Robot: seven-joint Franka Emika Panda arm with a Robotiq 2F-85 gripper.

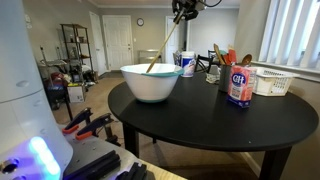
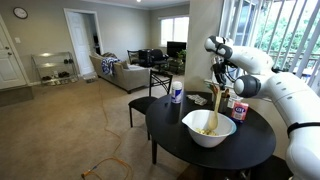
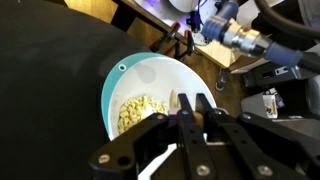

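My gripper point(image 2: 218, 84) is shut on the upper part of a long wooden spoon point(image 1: 166, 44), high above the table. The spoon slants down into a large white bowl point(image 1: 150, 86) with a teal base, and its lower end is hidden behind the rim in exterior view 1. In exterior view 2 the spoon point(image 2: 213, 108) reaches inside the bowl point(image 2: 208, 137). Small pale-yellow pieces point(image 3: 141, 108) lie on the bottom of the bowl in the wrist view, partly covered by the gripper.
On the round black table point(image 1: 215, 120) stand a red and blue canister point(image 1: 240, 86), a white basket point(image 1: 272, 82) and a white-blue container point(image 1: 188, 63). Utensils stand behind the canister. The table's front is clear; a chair point(image 2: 160, 85) is close to its far edge.
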